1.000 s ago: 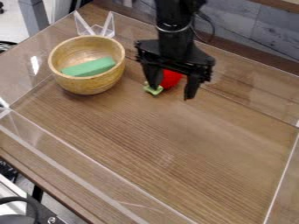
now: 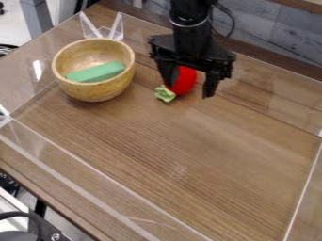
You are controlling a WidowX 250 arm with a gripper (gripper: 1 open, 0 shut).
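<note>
My black gripper (image 2: 190,58) hangs at the top centre, its fingers spread apart on either side above a red round object (image 2: 184,81); whether anything is between them I cannot tell. A small green leafy piece (image 2: 164,94) lies just left of the red object. A tan bowl (image 2: 94,93) at the left holds a green oblong block (image 2: 93,73).
The wooden table (image 2: 189,169) is clear across the front and right. A white wire-like object (image 2: 105,25) stands at the back left. A dark cable or part (image 2: 28,218) shows at the bottom-left edge.
The gripper has moved slightly up since about a second ago, uncovering more of the red object.
</note>
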